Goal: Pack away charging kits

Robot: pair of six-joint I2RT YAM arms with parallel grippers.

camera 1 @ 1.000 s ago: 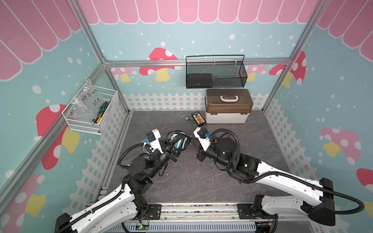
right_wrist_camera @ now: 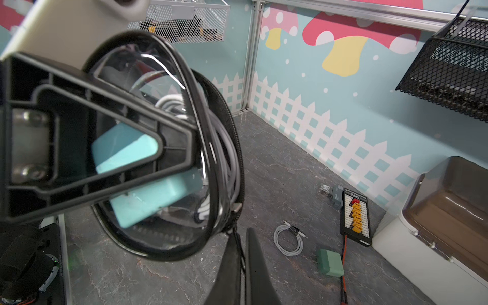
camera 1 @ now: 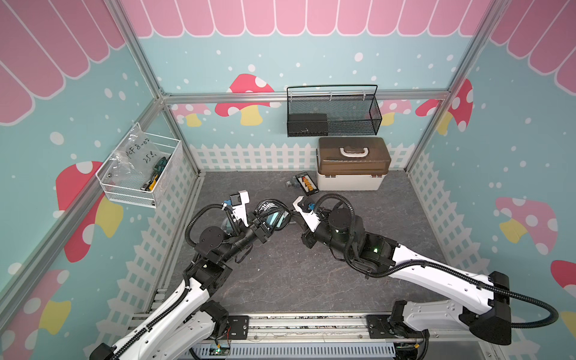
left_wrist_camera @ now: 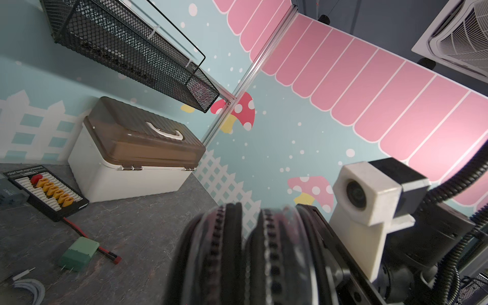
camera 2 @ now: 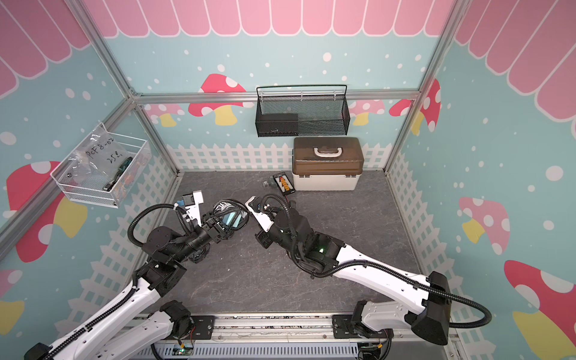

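Observation:
A round clear-topped zip case [right_wrist_camera: 152,223] with teal blocks [right_wrist_camera: 147,203] and coiled cables inside is held up between my arms. My left gripper [camera 1: 262,223] is shut on this case, close in front of the left wrist camera, where it is blurred. My right gripper is shut at the case's edge, with the thin dark zip end reaching between or behind its fingertips; whether it grips that cannot be told for sure.
A brown-lidded toolbox [camera 1: 354,168] stands at the back, beside a charging board [right_wrist_camera: 355,218], a green block [right_wrist_camera: 330,261] and a coiled cable [right_wrist_camera: 288,249]. A black mesh basket [camera 1: 354,120] and white basket [camera 1: 126,192] hang on the walls.
My left wrist has risen slightly and turned, shifting the case a little. The right arm has moved slightly up and left.

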